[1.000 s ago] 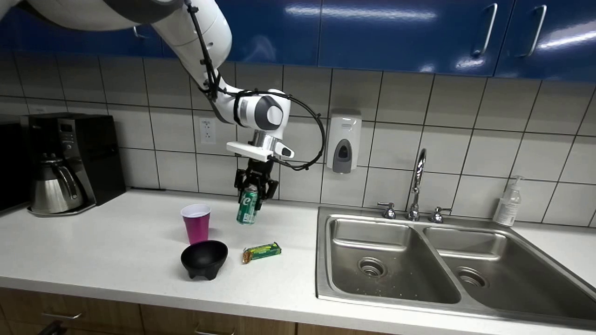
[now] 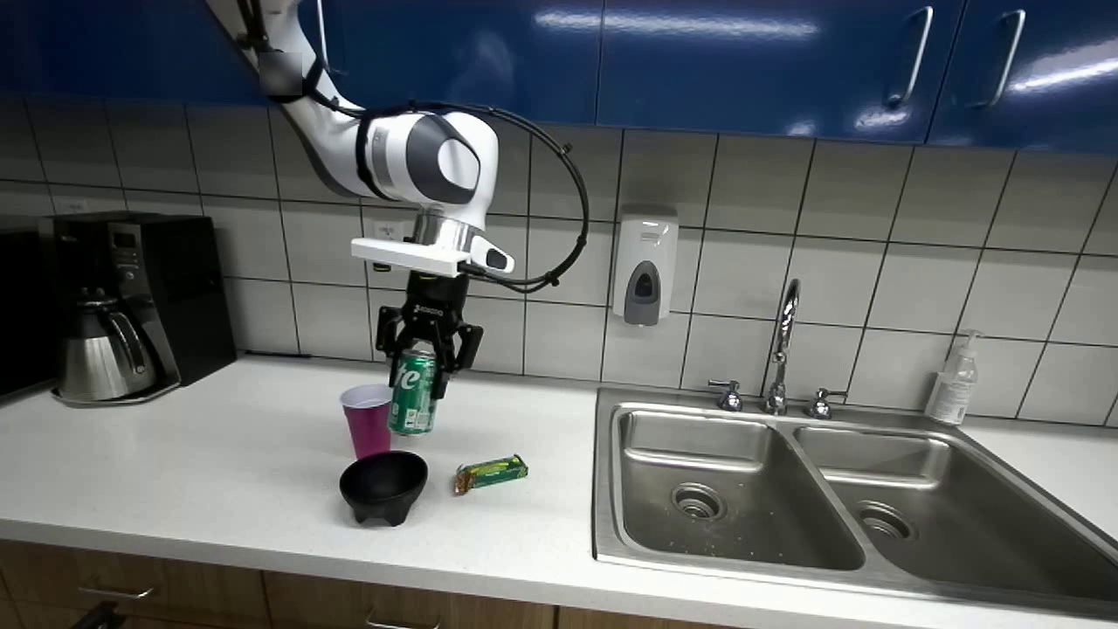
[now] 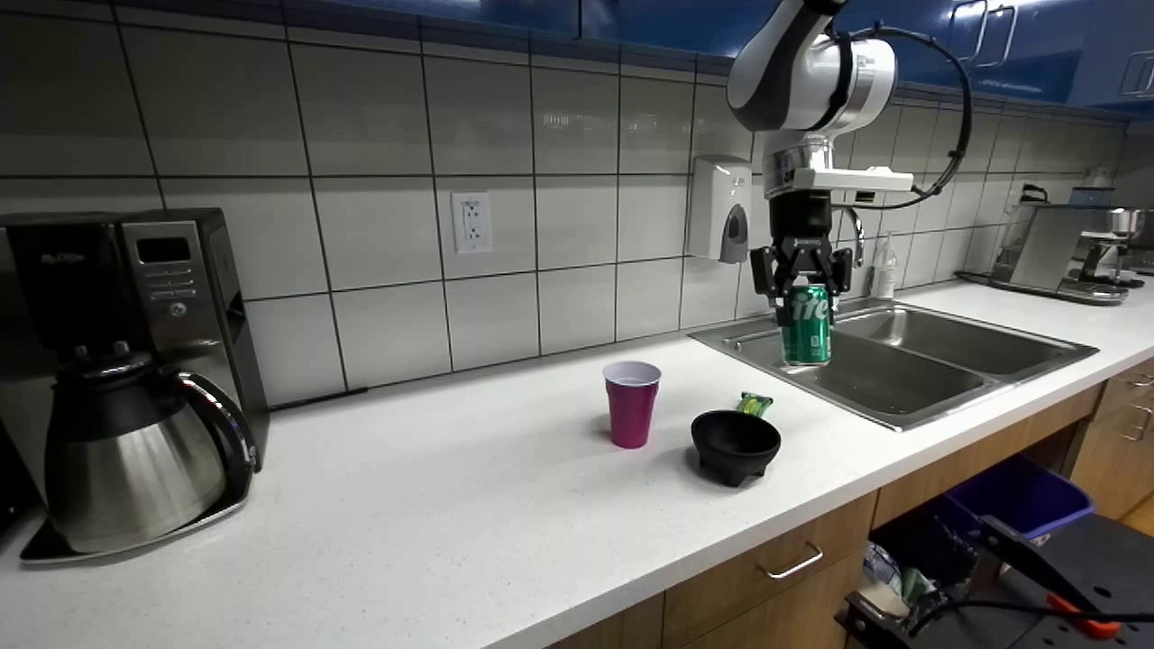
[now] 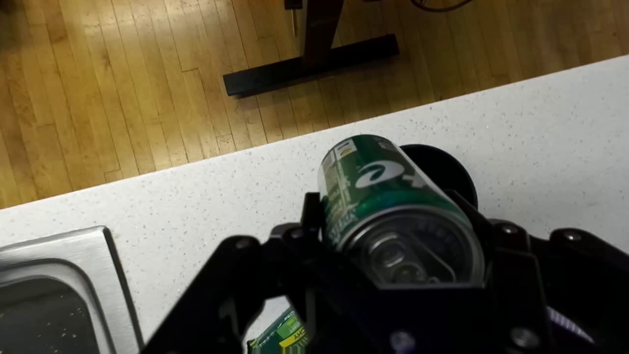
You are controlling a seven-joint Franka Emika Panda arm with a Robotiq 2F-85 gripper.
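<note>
A green soda can [image 2: 413, 397] hangs above the counter, and my gripper [image 2: 424, 356] is shut on its upper part. In exterior view 2 the can [image 3: 807, 330] is nearly upright and clear of the worktop. The wrist view shows the can's [image 4: 377, 183] top and side between the dark fingers. A magenta cup [image 3: 630, 409] and a black bowl [image 3: 736, 443] stand on the counter beneath and to one side of it. Close to the bowl lies a green-wrapped bar [image 2: 493, 473], partly hidden behind the bowl in exterior view 2.
A double sink [image 2: 618, 524] with a faucet [image 2: 781, 346] lies to the right in exterior view 1. On the left stands a coffee maker [image 2: 168, 293] with its carafe. The counter [image 3: 379, 508] between coffee maker and cup is bare. A soap dispenser [image 2: 644, 267] hangs on the wall.
Cup, bowl and wrapped bar have stayed put.
</note>
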